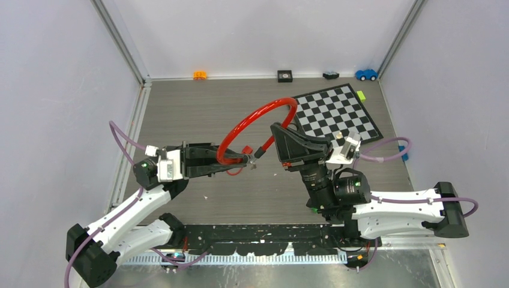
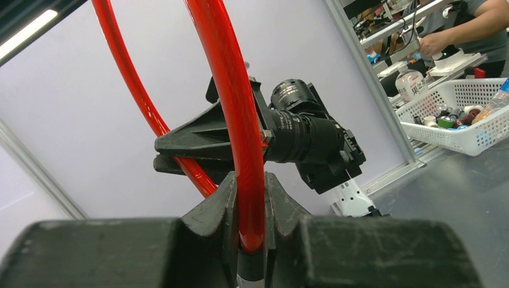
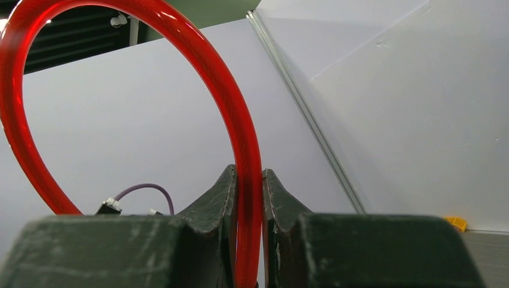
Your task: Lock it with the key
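Note:
A red cable lock point(image 1: 255, 112) arches in a loop between both arms, above the table. My left gripper point(image 1: 245, 159) is shut on one part of the red cable, close to a black collar point(image 2: 250, 264). My right gripper point(image 1: 277, 143) is shut on the cable's other side; in the left wrist view its black fingers point(image 2: 195, 135) close round the tube. The cable's other end, with a black collar point(image 1: 259, 152), sits by the left fingertips, near a small red piece point(image 1: 246, 149). Whether this end is inside the lock body, and where the key is, I cannot tell.
A chessboard point(image 1: 335, 114) lies at the back right. Along the back wall stand an orange block point(image 1: 200, 75), a black box point(image 1: 284, 76) and a blue toy car point(image 1: 367, 74). Bare table surrounds the raised grippers.

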